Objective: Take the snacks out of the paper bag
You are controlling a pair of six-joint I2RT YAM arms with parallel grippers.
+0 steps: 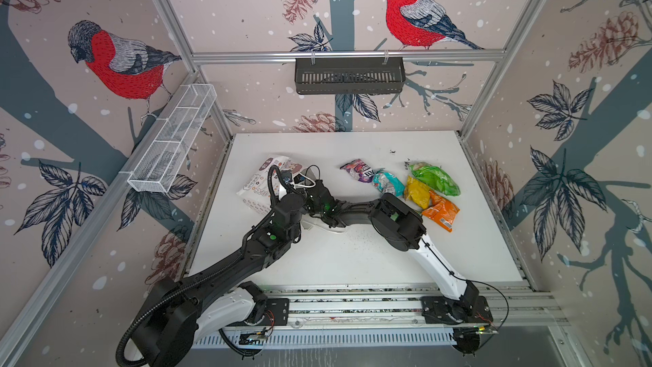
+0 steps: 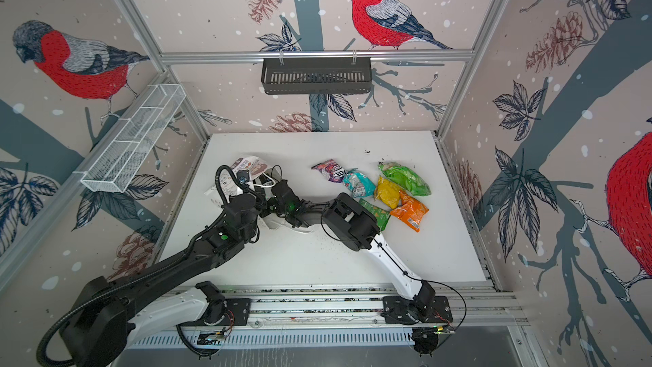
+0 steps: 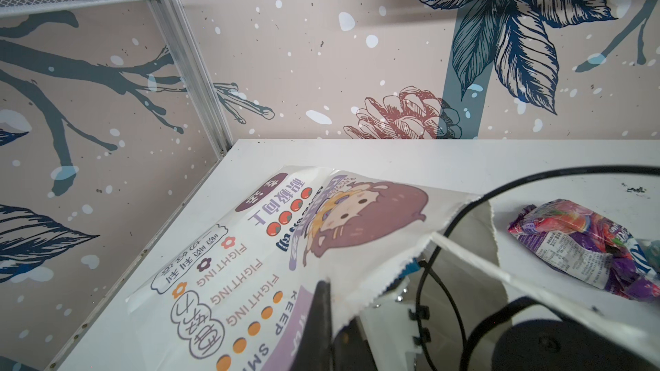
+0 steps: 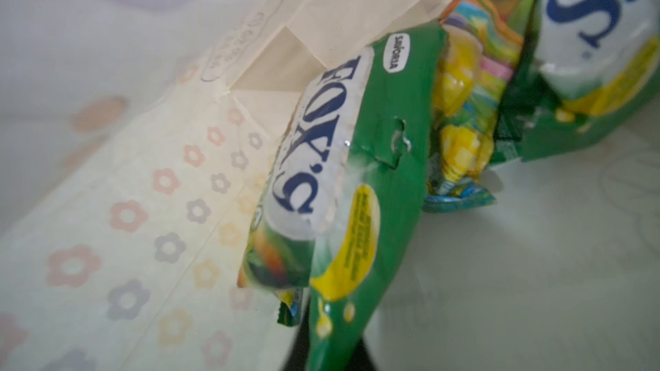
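The paper bag lies at the table's left, its mouth raised toward the right. My left gripper is at that mouth; in its wrist view the dark fingers are shut by the printed paper's edge. My right gripper reaches inside the bag. In the right wrist view its fingertips are at the bottom, behind a green FOX'S pack; I cannot tell whether they grip it. A yellow candy pack and a second FOX'S pack lie deeper in the bag.
Several snack packs, among them purple, turquoise, green, yellow and orange, lie at the right, partly behind the right arm. The front of the table is clear.
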